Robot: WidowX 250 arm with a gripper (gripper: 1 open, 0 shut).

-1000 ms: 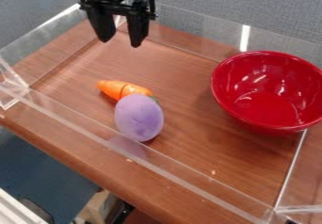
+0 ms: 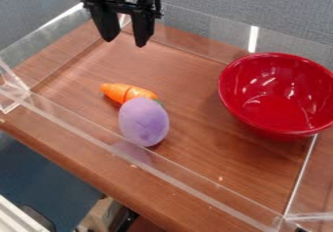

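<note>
The black gripper (image 2: pixel 124 31) hangs at the top left of the camera view, fingers apart and pointing down, nothing between them, above the wooden surface. Below it lie an orange carrot (image 2: pixel 124 93) and a purple rounded object (image 2: pixel 143 122), perhaps a toy eggplant, close together. A glossy red bowl (image 2: pixel 277 90) stands on the right and appears empty.
Clear low walls border the wooden surface (image 2: pixel 196 168) on its sides. The middle and upper left of the surface are free. A blue-grey area and some hardware lie outside at the lower left.
The gripper has shifted very slightly over the last second; the carrot, purple object and bowl have not moved.
</note>
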